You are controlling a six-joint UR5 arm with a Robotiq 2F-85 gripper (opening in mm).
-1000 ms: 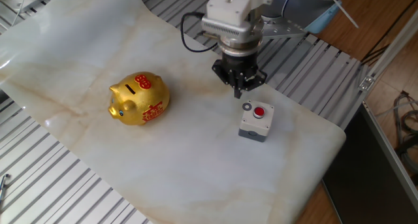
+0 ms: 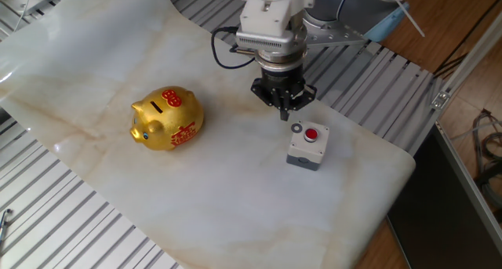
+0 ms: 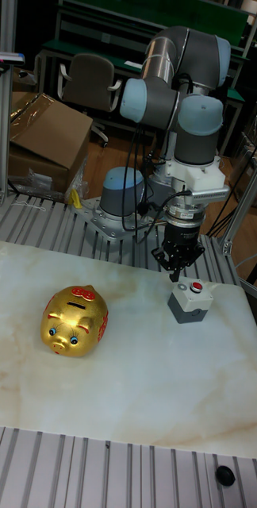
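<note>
A white and grey box with a red button (image 2: 311, 134) on top rests on the marbled sheet. My black gripper (image 2: 285, 115) points down just behind the box, its fingertips close together and slightly to the side of the red button. In the other view, the gripper (image 3: 175, 276) is above the back edge of the button box (image 3: 191, 302). Its fingers look shut, and nothing shows between them. A golden piggy bank (image 2: 167, 118) with red markings and a slot in its back sits well to the left, apart from the gripper.
The marbled sheet (image 2: 227, 198) is bare between the piggy bank and the box. Slatted metal table (image 3: 70, 457) shows around it. A small black round object (image 3: 225, 475) lies near the front edge. A cardboard box (image 3: 45, 140) stands behind at the left.
My gripper has shifted slightly left and a little lower over the last second, staying behind the button box. Piggy bank and button box have not moved.
</note>
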